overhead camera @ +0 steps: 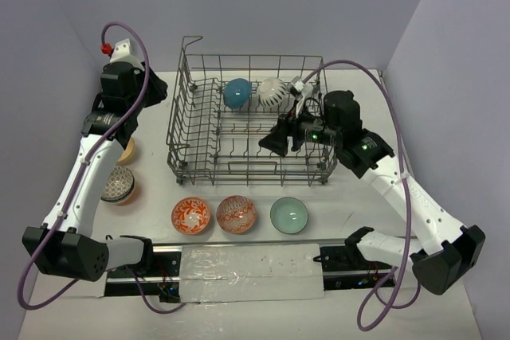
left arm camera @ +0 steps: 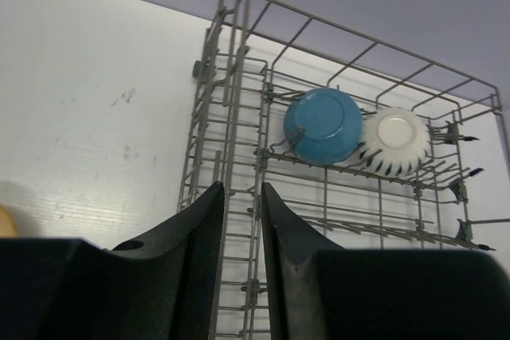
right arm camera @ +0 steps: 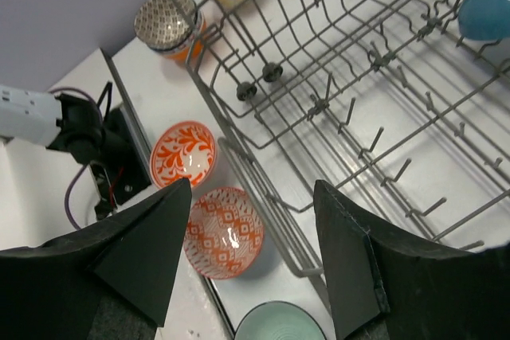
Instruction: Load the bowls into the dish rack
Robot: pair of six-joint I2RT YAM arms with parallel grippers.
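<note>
Inside the wire dish rack [overhead camera: 220, 173], a blue bowl [overhead camera: 237, 93] and a white ribbed bowl [overhead camera: 272, 91] lean side by side at the back. In front of the rack sit an orange floral bowl [overhead camera: 191, 215], an orange patterned bowl [overhead camera: 237, 214] and a green bowl [overhead camera: 289, 215]. Left of the rack are a yellow bowl [overhead camera: 127, 150] and a stack of patterned bowls [overhead camera: 119, 184]. My right gripper [overhead camera: 285, 139] hangs over the rack's front right, part open and empty. Beyond the rack's left side, my left gripper is open with nothing between its fingers.
The rack's front rows of tines [right arm camera: 398, 169] are empty. Bare white table shows to the right of the rack. Grey walls stand at the back and both sides.
</note>
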